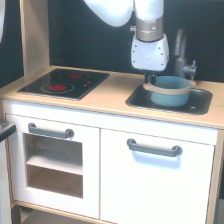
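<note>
A blue-grey pot (pixel 170 97) with a tan rim sits in or just over the dark sink (pixel 137 98) at the right of the play-kitchen counter. My white arm reaches down from the top of the view. Its dark gripper (pixel 149 78) is at the pot's left rim, close to it or touching. The fingers are small and dark there, so I cannot tell whether they are open or shut, or whether they grip the rim.
A grey faucet (pixel 181 60) stands just behind the pot. To the left lies a black stovetop (pixel 64 84) with red burner rings, bare of objects. Wooden counter (pixel 108 92) between stovetop and sink is clear. Below are white cabinet doors (pixel 150 185) with dark handles.
</note>
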